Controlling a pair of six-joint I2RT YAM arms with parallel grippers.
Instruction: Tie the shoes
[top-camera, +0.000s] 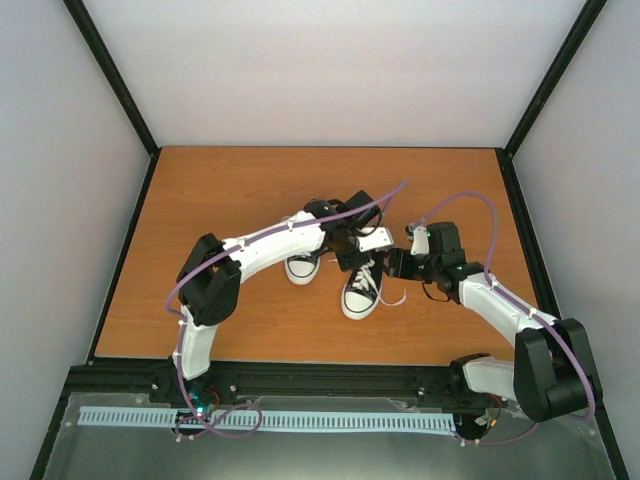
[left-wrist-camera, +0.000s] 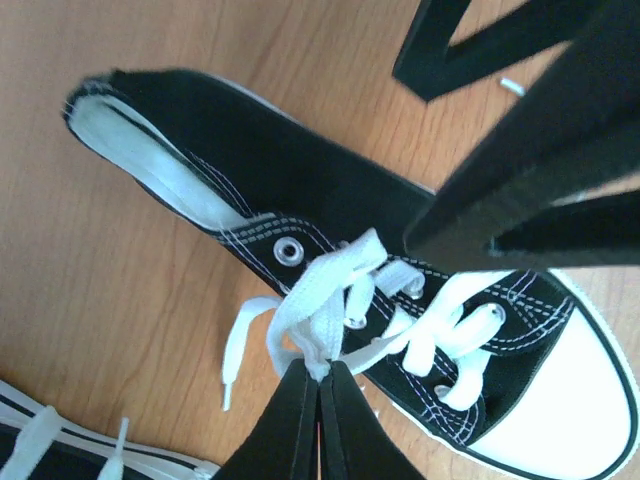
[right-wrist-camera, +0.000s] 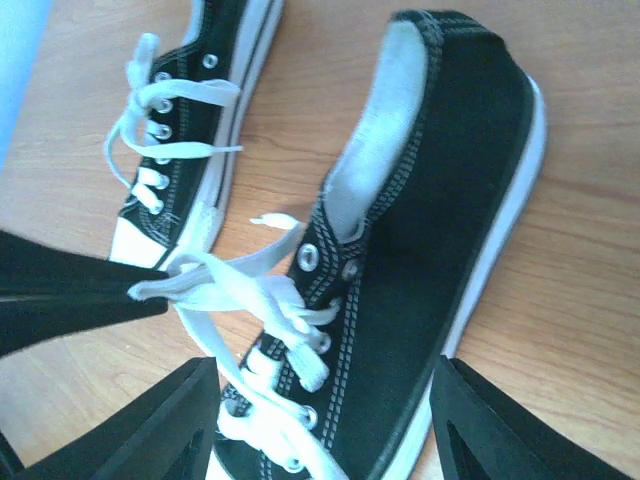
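A black shoe with a white toe (top-camera: 360, 300) stands right of centre in the top view, under both grippers. My left gripper is shut on its white lace (left-wrist-camera: 325, 290) just above the eyelets, with a loop rising to the fingertips. In the right wrist view, that lace (right-wrist-camera: 240, 285) stretches from the left finger (right-wrist-camera: 80, 290) to the shoe. My right gripper is open above the shoe's side, its fingers apart and no lace held between them. The other shoe (right-wrist-camera: 185, 130) lies to the left, its lace in a loose bow.
Both grippers crowd close together over the right shoe. Around them the wooden table (top-camera: 230, 180) is bare, with free room at the back and both sides. A loose lace end (top-camera: 395, 300) lies on the wood right of the shoe.
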